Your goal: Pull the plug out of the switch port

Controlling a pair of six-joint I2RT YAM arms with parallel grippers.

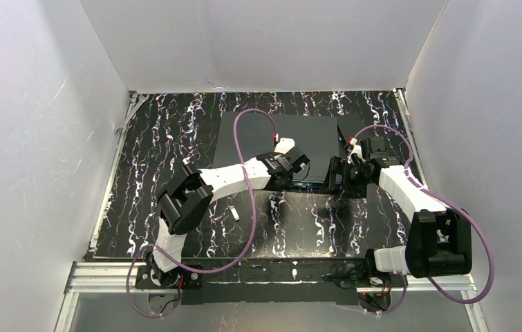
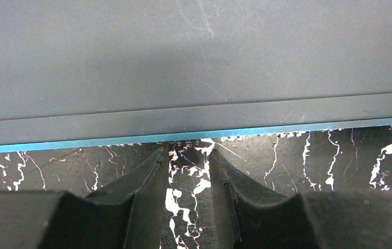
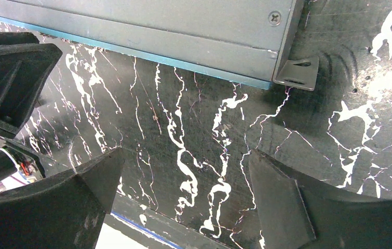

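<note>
The switch is a flat grey box (image 2: 193, 62) with a blue front edge (image 2: 287, 128); its front ports are mostly hidden from above. In the left wrist view my left gripper points at this edge, its two fingers a little apart, with the dark table showing between them. No plug can be made out there. My right gripper stands wide open and empty over the table in front of the switch's right end. A small white piece (image 1: 235, 213) lies on the table left of centre; whether it is a plug I cannot tell.
A metal mounting ear (image 3: 300, 72) sticks out from the switch's right end. Purple hoses (image 1: 252, 214) loop above the arms. The marbled table (image 1: 299, 232) shows in front of the switch, and grey walls (image 1: 36, 138) close off the sides.
</note>
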